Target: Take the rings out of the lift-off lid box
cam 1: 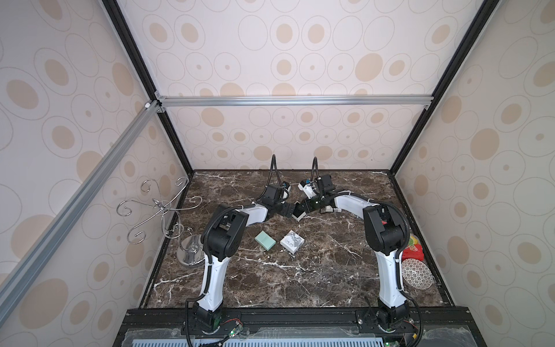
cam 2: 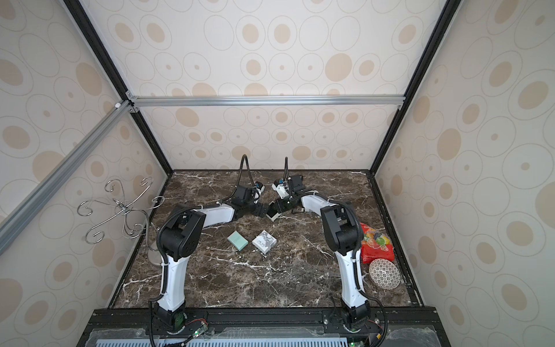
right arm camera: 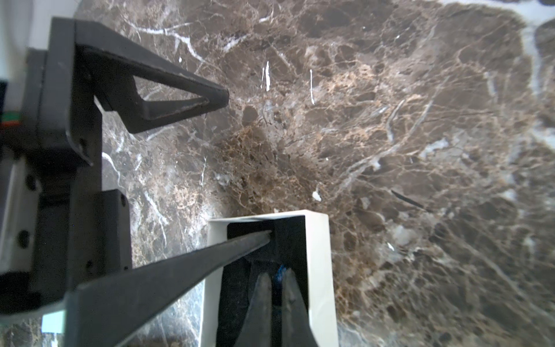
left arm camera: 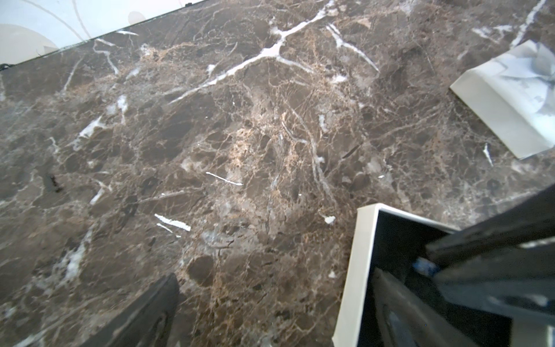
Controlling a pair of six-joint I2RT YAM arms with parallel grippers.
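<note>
A small open box (right arm camera: 322,271) with pale walls and a black inside stands on the marble table. It also shows in the left wrist view (left arm camera: 352,280) and, small, in the top left view (cam 1: 298,216). My right gripper reaches into it, its fingers brought together. A small blue thing (left arm camera: 426,267) shows at those fingertips; whether it is pinched or lies behind them, I cannot tell. My left gripper is open around one box wall, one finger inside the box and one outside. No ring shape can be made out in the dark interior.
A white box or lid with grey print (left arm camera: 508,98) lies beyond the open box. Nearer stand a patterned white box (cam 1: 292,241) and a mint box (cam 1: 265,240). A metal stand (cam 1: 164,214) is at left; a red packet (cam 2: 375,245) and woven disc (cam 2: 384,273) at right.
</note>
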